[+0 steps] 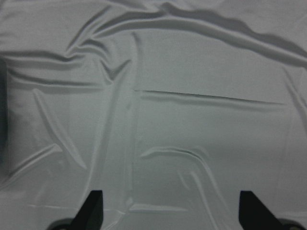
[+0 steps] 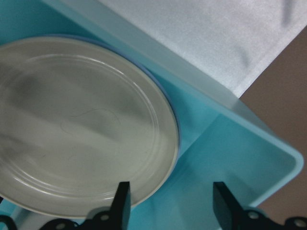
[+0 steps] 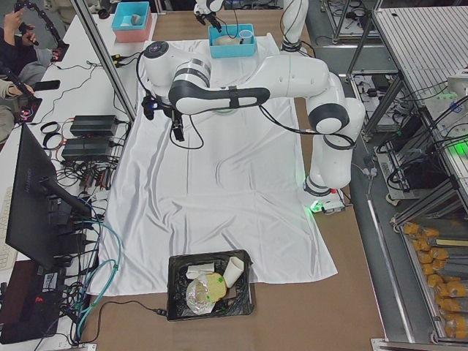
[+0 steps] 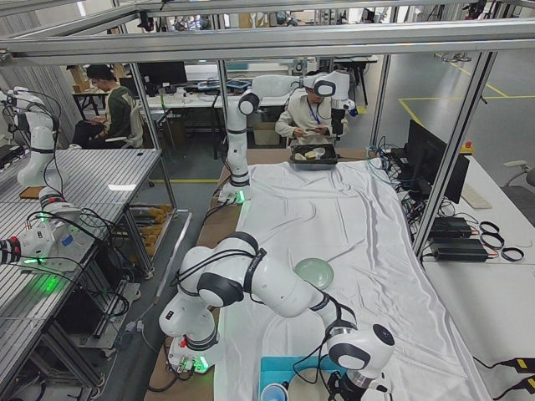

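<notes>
My left gripper hangs open above the white cloth [image 1: 201, 124], seen from above in the left wrist view with nothing between its fingers. My right gripper is open over a blue bin [image 2: 249, 163], beside a round pale lid or plate [image 2: 81, 124] inside it. The bin [image 4: 276, 363] also holds a blue cup-like item [image 4: 274, 393]. A green plate [image 4: 314, 272] lies on the cloth, partly hidden by the left arm in the left camera view.
A black lined tray [image 3: 210, 285] with a sponge, foil and white items stands at the opposite end of the cloth. A monitor [image 3: 44, 205] and cables line one side. Much of the cloth's middle is clear.
</notes>
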